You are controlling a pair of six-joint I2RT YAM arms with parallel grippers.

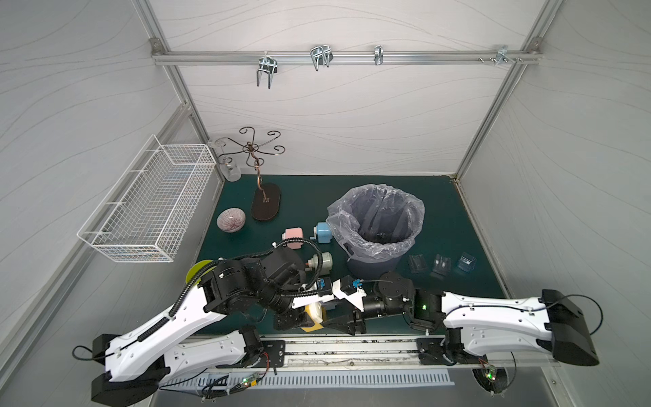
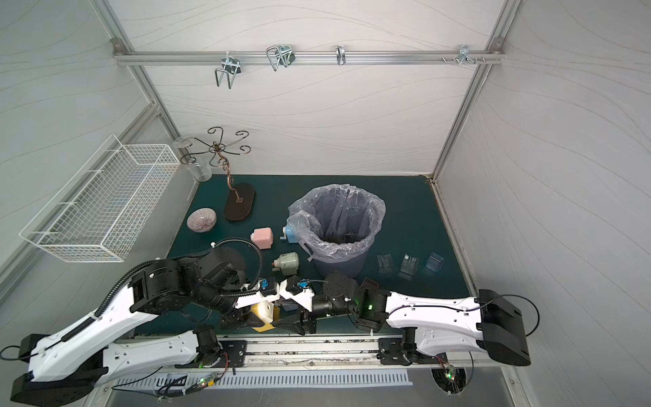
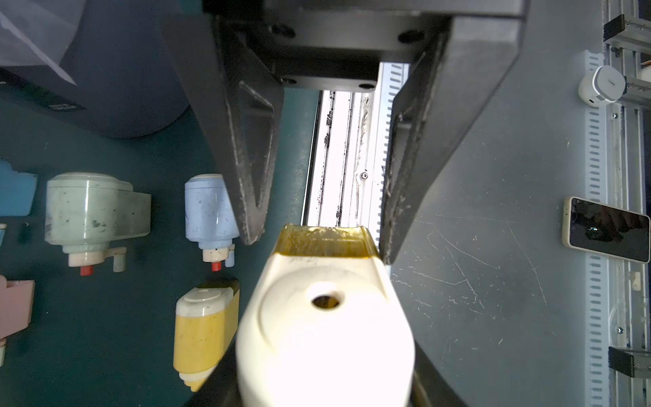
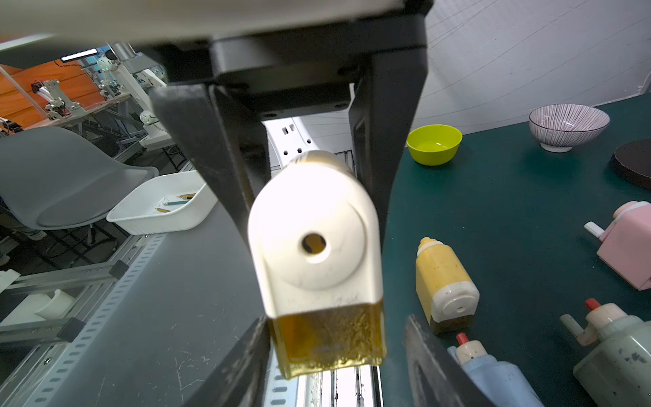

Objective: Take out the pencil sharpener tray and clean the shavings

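Observation:
A white pencil sharpener (image 3: 325, 346) with a translucent amber tray (image 4: 329, 339) is held up near the front edge by my left gripper (image 1: 298, 318), shut on it. My right gripper (image 1: 346, 322) meets it from the right, its fingertips around the tray end in the left wrist view, part open; contact is unclear. A yellow sharpener (image 4: 444, 274) lies on the green table below, beside light blue (image 3: 210, 210), grey-green (image 3: 81, 210) and pink (image 2: 261, 237) ones. A lined bin (image 1: 376, 217) stands behind, to the right.
Clear trays (image 1: 440, 264) lie right of the bin. A patterned bowl (image 1: 230, 218), a yellow-green bowl (image 4: 434, 146) and a metal stand (image 1: 265, 203) are at the left. A wire basket (image 1: 145, 203) hangs on the left wall.

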